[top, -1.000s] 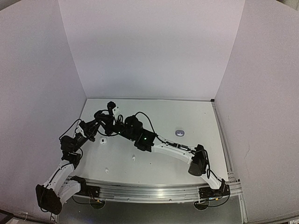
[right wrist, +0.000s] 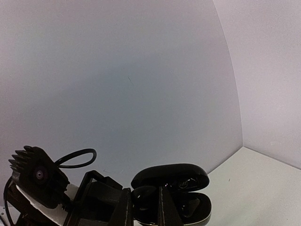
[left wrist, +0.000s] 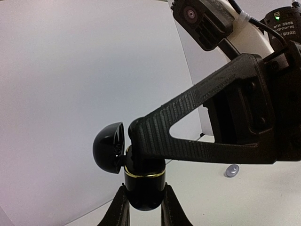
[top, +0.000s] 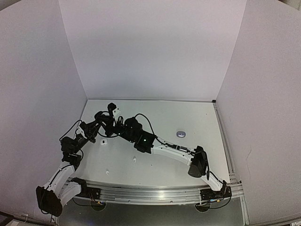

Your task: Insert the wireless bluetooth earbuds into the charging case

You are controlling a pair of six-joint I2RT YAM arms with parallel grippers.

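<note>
A black charging case [left wrist: 145, 192] with a thin gold rim is held upright in my left gripper, shut around its lower body. Its lid stands open; the right wrist view shows the lid [right wrist: 170, 176] tilted back above one uncovered well [right wrist: 190, 207]. At the case's other side my right gripper is shut on a rounded black earbud [right wrist: 144, 192], at the well's mouth. How deep the earbud sits is hidden by the fingers [left wrist: 155, 134]. From above, both grippers meet at the table's left side, and the case is hard to make out.
On the white table lie small white pieces, one [top: 103, 141] below the grippers and two [top: 134, 159] [top: 107, 172] nearer the front. A grey-purple round object [top: 180, 134] rests to the right. My right arm spans the middle; the back right is clear.
Both arms hold nearly the same pose throughout. The right arm has shifted only very slightly; nothing on the table has moved.
</note>
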